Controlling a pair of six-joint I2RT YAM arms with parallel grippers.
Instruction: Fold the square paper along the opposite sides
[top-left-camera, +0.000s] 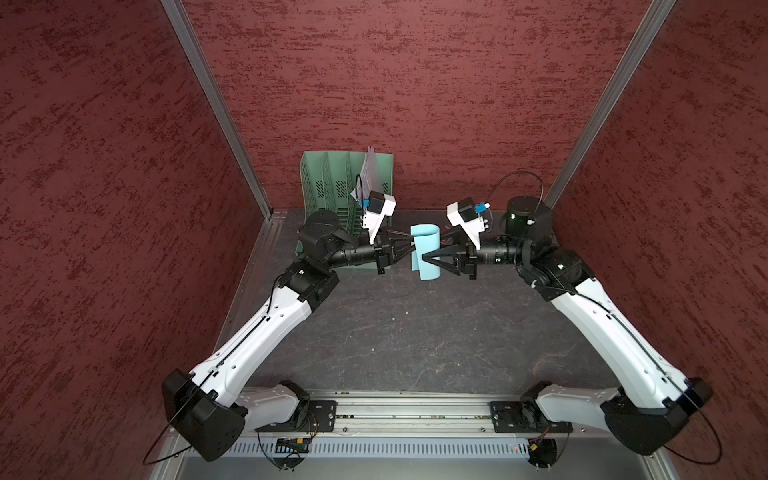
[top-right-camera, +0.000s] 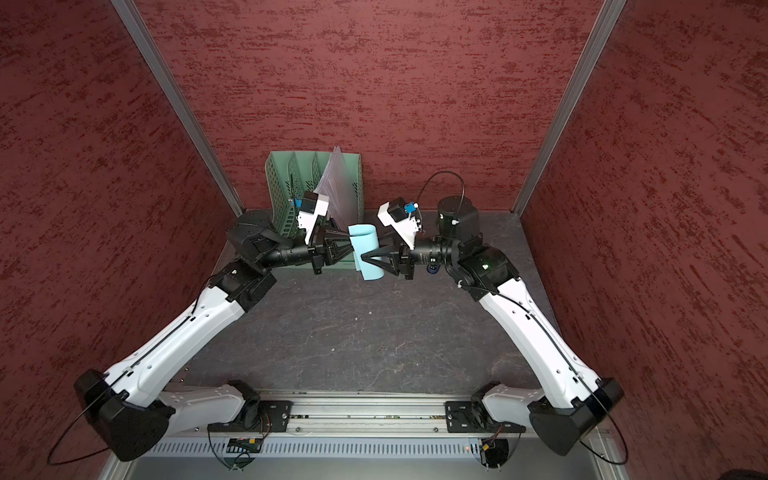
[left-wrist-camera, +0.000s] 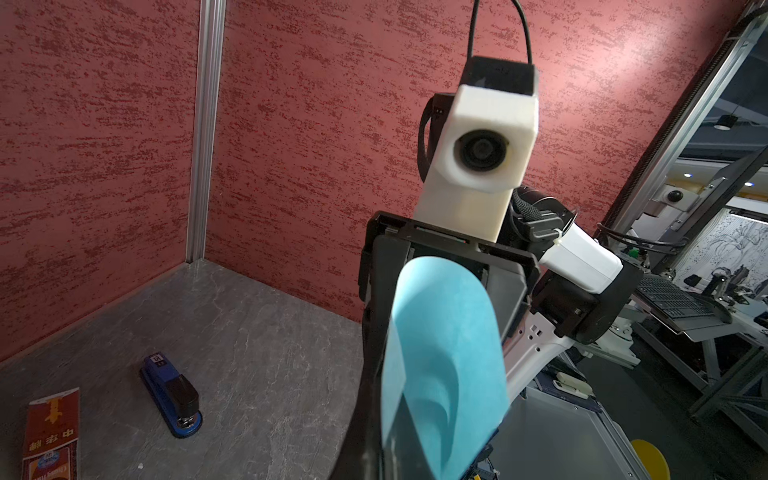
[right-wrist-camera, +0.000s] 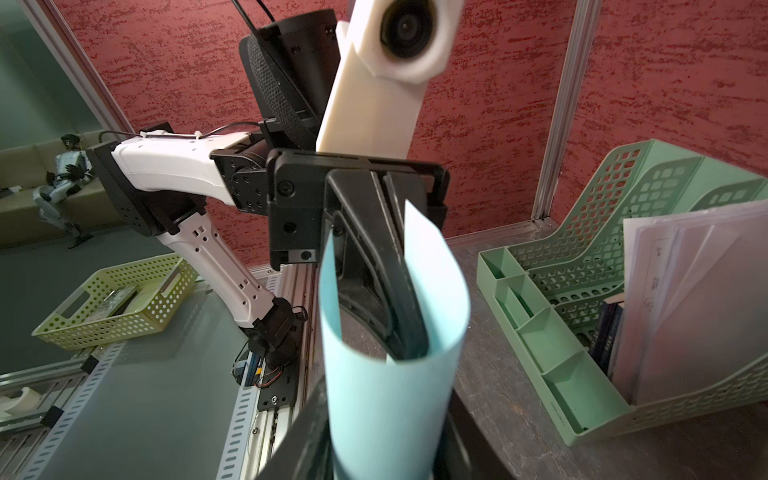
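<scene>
The light-blue paper (top-left-camera: 426, 254) hangs above the table between my two grippers, bent into a U-shaped curl. My right gripper (top-left-camera: 433, 246) is shut on the curl, its fingers (top-left-camera: 438, 255) pressing from opposite sides. The two free sides of the paper (right-wrist-camera: 392, 400) point towards my left gripper and stand apart in the right wrist view. My left gripper is shut, its fingers reaching into the open side of the curl close to one inner face. Whether paper lies between those left fingers I cannot tell. In the left wrist view the paper (left-wrist-camera: 448, 352) covers the right fingers partly.
A green file holder (top-right-camera: 316, 172) with papers (right-wrist-camera: 696, 296) stands at the back left, behind the left arm. A blue stapler (left-wrist-camera: 170, 392) and a red printed packet (left-wrist-camera: 52, 436) lie on the table (top-left-camera: 432, 344). Its front half is clear.
</scene>
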